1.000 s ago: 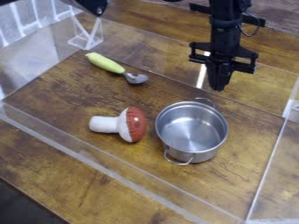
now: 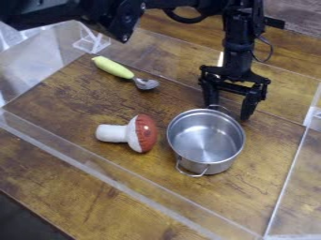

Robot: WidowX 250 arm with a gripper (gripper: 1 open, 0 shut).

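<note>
My black gripper (image 2: 234, 93) hangs open, fingers pointing down, just above the back rim of a steel pot (image 2: 204, 141) at the lower right; whether it touches the rim I cannot tell. A red-and-white object (image 2: 127, 133), like a toy mushroom, lies on its side left of the pot. At the upper left lies a metal spoon with a pale yellow-green, corn-like handle.
The dark wooden table (image 2: 75, 159) is clear at the left and front. Pale strips or edges run along the left and right sides.
My gripper has descended toward the back of the pot. The objects on the table have not visibly moved.
</note>
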